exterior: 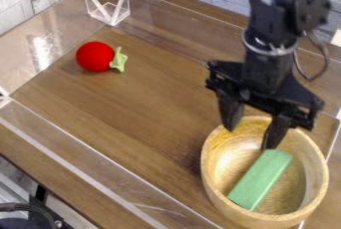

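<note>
My gripper (253,116) is blurred with motion, hanging over the back part of a wooden bowl (213,168) at the lower right; its finger opening is hard to make out. Inside the bowl lies a green bar (260,180). A red tomato-like object (95,56) with a green top rests on the table at the upper left.
The wooden table (114,123) is otherwise clear in its middle and left. A clear plastic holder (108,6) stands at the back left, beside the white slatted wall.
</note>
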